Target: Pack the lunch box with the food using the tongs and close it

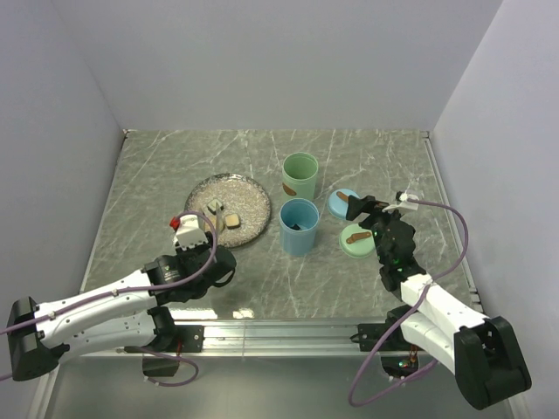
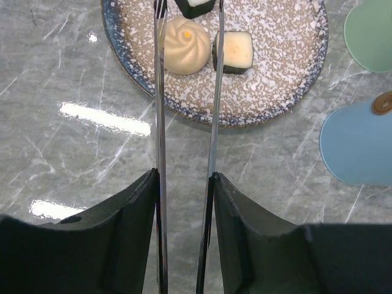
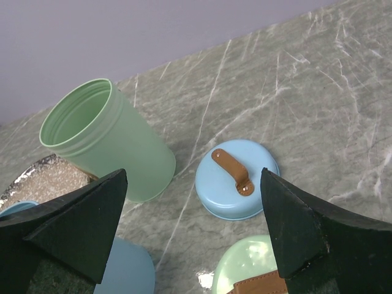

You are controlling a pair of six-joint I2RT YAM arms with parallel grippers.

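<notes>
A pair of long metal tongs (image 2: 160,131) sits in my left gripper, whose fingers are shut on its two arms. The tongs reach over the round plate (image 2: 269,115), their tips spread apart. Between the tong arms appears a pale swirled bun (image 2: 185,49) with a yellow dot; whether they touch it I cannot tell. Beside it lie a dark-sided, pale-topped piece (image 2: 237,50) and another such piece (image 2: 196,5). My right gripper stands open and empty above the blue lid (image 3: 214,184) and green lid (image 3: 229,266).
A blue canister (image 1: 299,240), open with something dark inside, stands right of the plate. Behind it is an open green canister (image 1: 300,175). Both lids lie flat on the marble table near the right arm. The front middle of the table (image 1: 271,288) is free.
</notes>
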